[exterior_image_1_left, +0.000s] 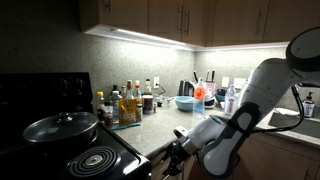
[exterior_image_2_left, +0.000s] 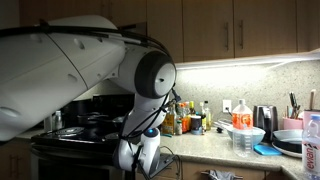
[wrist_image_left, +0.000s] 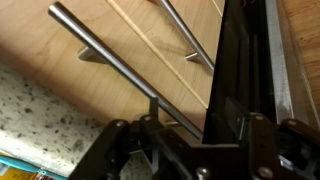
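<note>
In the wrist view my gripper has its fingers apart, with the lower end of a metal bar handle (wrist_image_left: 125, 72) showing in the gap. I cannot tell whether they touch it. That handle is fixed to a light wood drawer front (wrist_image_left: 60, 42), and a second bar handle (wrist_image_left: 188, 30) runs alongside on the neighbouring front. Exterior view 1 shows the gripper (exterior_image_1_left: 166, 166) low, below the counter edge and right of the stove; its fingertips are hard to make out there.
A black appliance side (wrist_image_left: 228, 60) stands close by the right finger. Speckled countertop (wrist_image_left: 35, 115) borders the drawers. The stove (exterior_image_1_left: 85, 155) carries a lidded pan (exterior_image_1_left: 60, 128). Several bottles (exterior_image_1_left: 128, 105) line the counter's back, and a large clear bottle (exterior_image_2_left: 242, 130) stands farther right.
</note>
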